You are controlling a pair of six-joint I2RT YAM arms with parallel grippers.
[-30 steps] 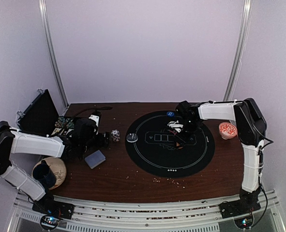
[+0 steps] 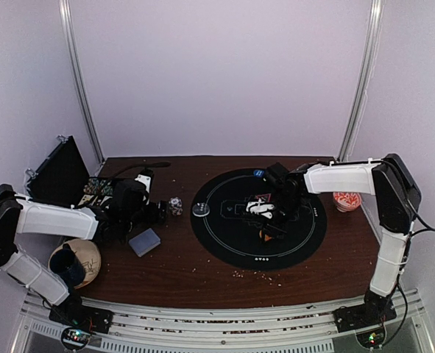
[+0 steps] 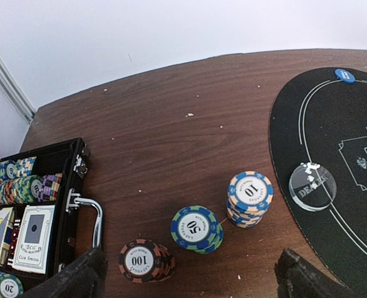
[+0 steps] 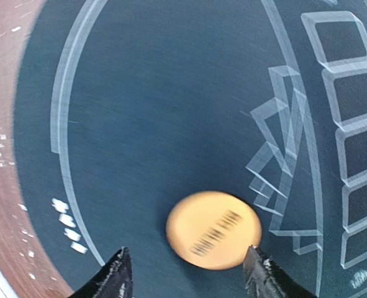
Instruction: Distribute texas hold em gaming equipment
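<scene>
My right gripper is low over the black poker mat [image 2: 232, 250], fingers apart, an orange disc [image 4: 211, 230] with blurred lettering seen between them. My left gripper stands open over chip stacks marked 100 [image 3: 140, 261], 50 [image 3: 195, 228] and 10 [image 3: 248, 192]. At left lies the open case [image 2: 59, 173] with chips and card decks [image 3: 34, 239]. The clear DEALER puck [image 3: 312, 186] and a blue disc [image 3: 344, 76] are on the mat.
A mug [image 2: 68, 265] on a round tray [image 2: 90, 259] and a blue box [image 2: 143, 241] stand front left. A red-white bowl [image 2: 347, 201] is right of the mat. The back of the table is fairly clear.
My right arm has moved toward the front of the mat and somewhat left, lower in the top view. The left arm has not moved.
</scene>
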